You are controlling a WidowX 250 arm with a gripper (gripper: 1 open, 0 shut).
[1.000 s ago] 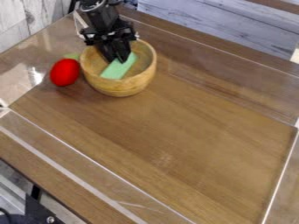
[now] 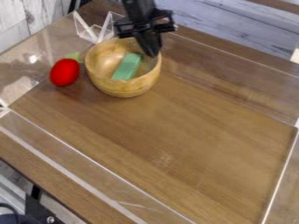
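Note:
My black gripper (image 2: 149, 44) hangs at the top of the view over the back right rim of a wooden bowl (image 2: 121, 86), shut, with its fingertips too small to make out in detail. A green block (image 2: 128, 66) lies inside the bowl. A red object (image 2: 66, 72) with a small green top sits on the table just left of the bowl.
The wooden table (image 2: 187, 149) is clear to the right and in front of the bowl. A clear or white angular object (image 2: 93, 29) stands behind the bowl at the back left. Table edges run along the left and right.
My gripper has moved up and to the right from over the bowl's middle toward its back rim. The bowl and green block have shifted slightly.

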